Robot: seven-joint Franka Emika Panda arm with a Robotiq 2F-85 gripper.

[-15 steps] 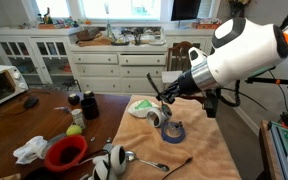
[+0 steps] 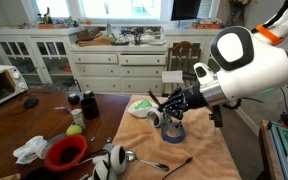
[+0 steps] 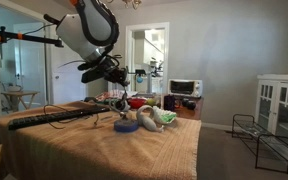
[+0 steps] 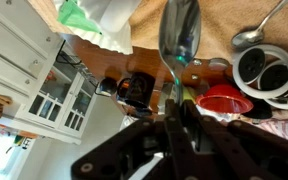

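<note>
A metal spoon [image 4: 180,35] is gripped by my gripper, its shiny bowl pointing away from the fingers in the wrist view. In exterior view 1 my gripper [image 2: 168,103] hangs above the orange-brown tablecloth, over a silver cup-like object [image 2: 155,117] and a blue ring [image 2: 172,132]. The spoon is small and dark there, near the fingertips. The dark gripper body hides where the spoon's handle ends.
Another spoon [image 4: 249,39] lies on the cloth. A red bowl [image 2: 66,151], a black-and-white object [image 2: 110,162] and several dark jars stand left. A green-and-white cloth [image 2: 142,106] lies near the table's far edge. The cloth's right part is mostly clear.
The arm has shifted slightly right and lower in exterior view 1, and the spoon has tilted from its more upright pose. Objects on the table look unmoved.
</note>
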